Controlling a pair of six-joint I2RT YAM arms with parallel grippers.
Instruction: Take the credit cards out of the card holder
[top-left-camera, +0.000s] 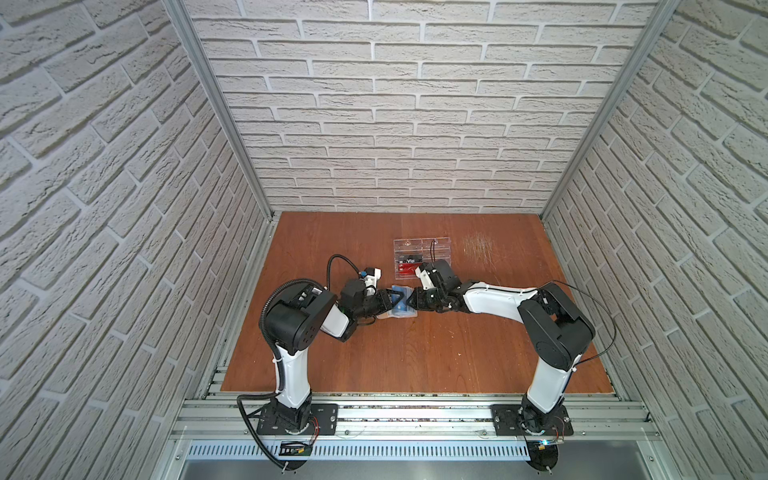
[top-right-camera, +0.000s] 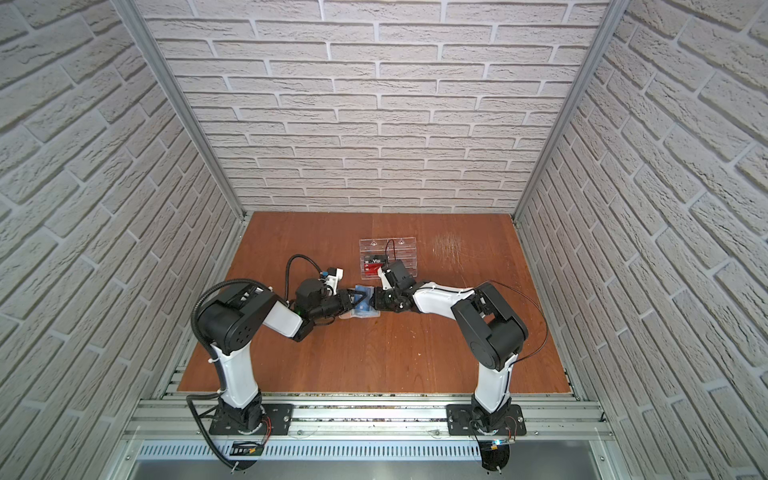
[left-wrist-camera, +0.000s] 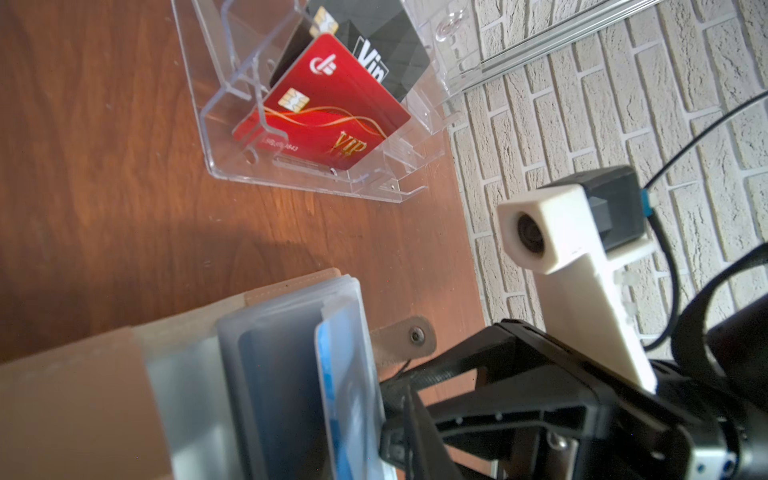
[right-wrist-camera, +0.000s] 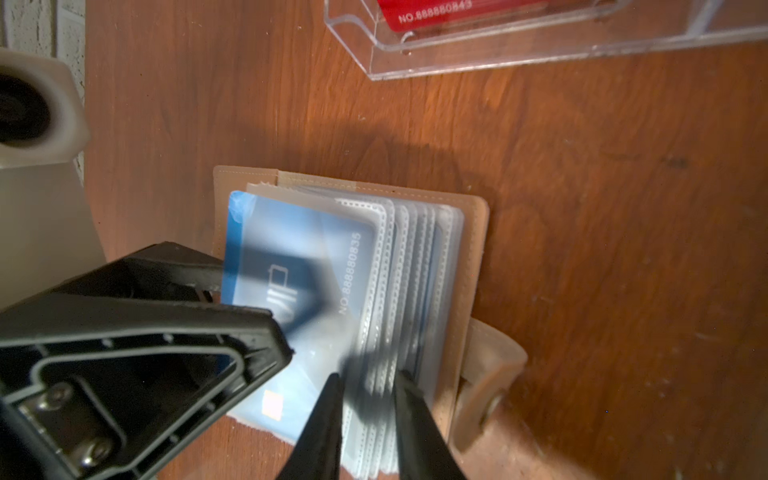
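The tan card holder (right-wrist-camera: 475, 264) lies open on the table, its clear sleeves (right-wrist-camera: 384, 304) fanned upward. A blue card (right-wrist-camera: 288, 248) with white print shows on the holder's left side in the right wrist view. My left gripper reaches in from the left at that card's outer edge. One finger (right-wrist-camera: 260, 340) passes in front of the card and the other is partly behind it; the fingers stand part open. My right gripper is shut on several clear sleeves. The left gripper's own fingers show at the bottom of the left wrist view.
Just behind the holder stands a clear plastic rack (top-left-camera: 442, 254) holding a red card (left-wrist-camera: 320, 108) and a black card (left-wrist-camera: 396, 40). The holder's strap (left-wrist-camera: 400, 338) with a snap sticks out at its right side. Front table area is clear.
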